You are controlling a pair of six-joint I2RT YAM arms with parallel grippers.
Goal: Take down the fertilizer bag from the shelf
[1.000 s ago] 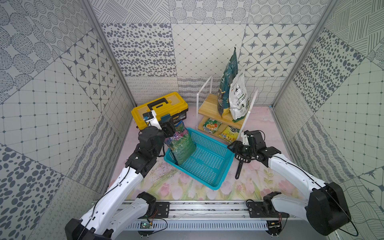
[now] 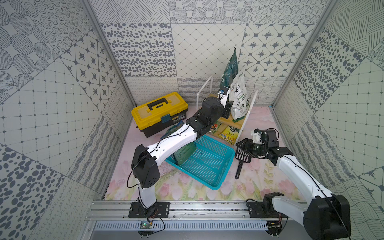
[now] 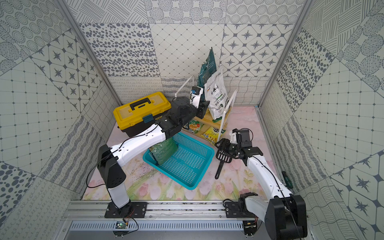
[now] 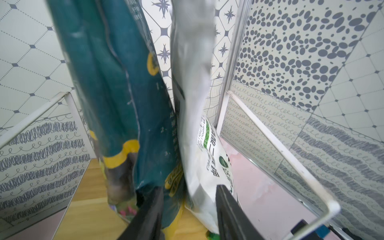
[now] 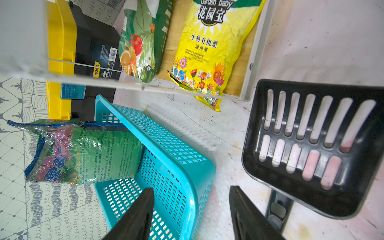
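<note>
Two tall bags, a dark green one (image 2: 228, 70) and a white one (image 2: 240, 94), stand side by side on the shelf's upper wooden board (image 4: 88, 208). My left gripper is open right in front of them, its fingertips low before the place where the bags meet; whether it touches them I cannot tell. My right gripper stands open beside the shelf's front right, over the black slotted scoop (image 5: 308, 160), holding nothing.
A yellow bag (image 5: 212, 48) and a smaller green bag (image 5: 140, 44) lie on the lower board. A teal basket (image 3: 192, 182) with a green bag (image 3: 162, 154) sits in front; a yellow toolbox (image 3: 142, 104) stands left. White rails (image 4: 280, 148) flank the upper board.
My left gripper has risen from above the basket's left side, moving right and back up to the bags on the shelf. The right gripper has shifted slightly right and up.
</note>
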